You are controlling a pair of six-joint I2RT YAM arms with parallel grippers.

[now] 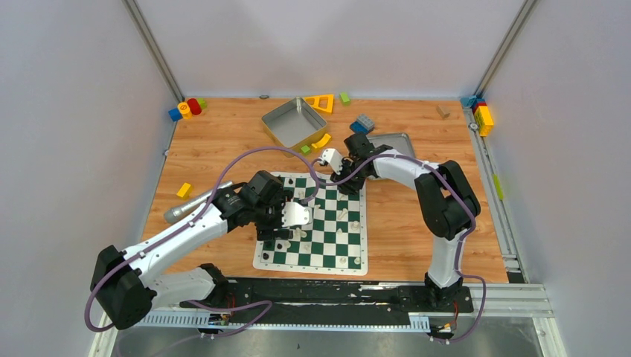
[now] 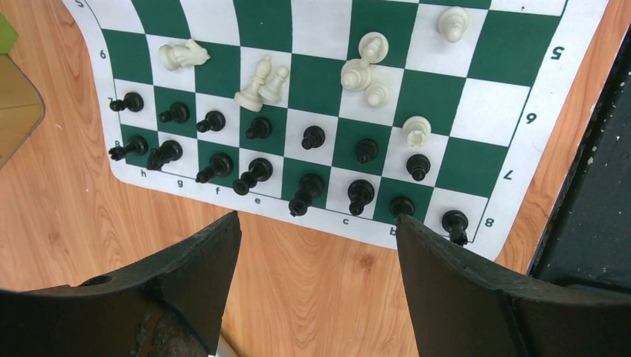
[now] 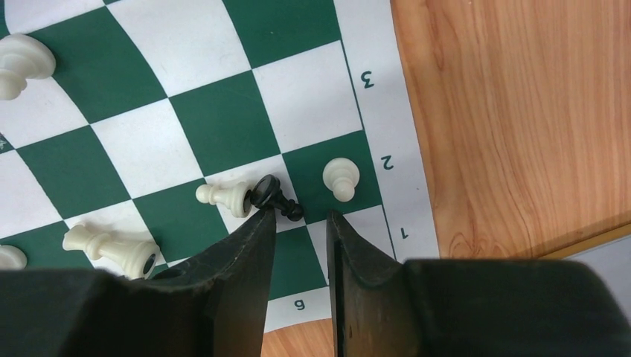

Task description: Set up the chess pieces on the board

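The green and white chessboard [image 1: 312, 270] lies mid-table. In the left wrist view, black pieces stand in two rows along one edge, among them a black pawn [image 2: 313, 137]; nearby lie a white knight [image 2: 183, 54] and other white pieces. My left gripper is open, pointed at that edge, nothing between its fingers. In the right wrist view, a tipped black pawn [image 3: 275, 197] touches a lying white pawn [image 3: 227, 196]. Beside it, a white pawn [image 3: 341, 179] stands upright near the "2" mark. My right gripper is part open, its left fingertip close to the black pawn.
A larger white piece [image 3: 111, 248] lies tipped nearby. Behind the board are a deep metal tray [image 1: 279, 123], a shallow tray [image 1: 400, 141] and toy blocks. A metal cylinder [image 1: 195, 207] rests left of the board. The table right of the board is clear.
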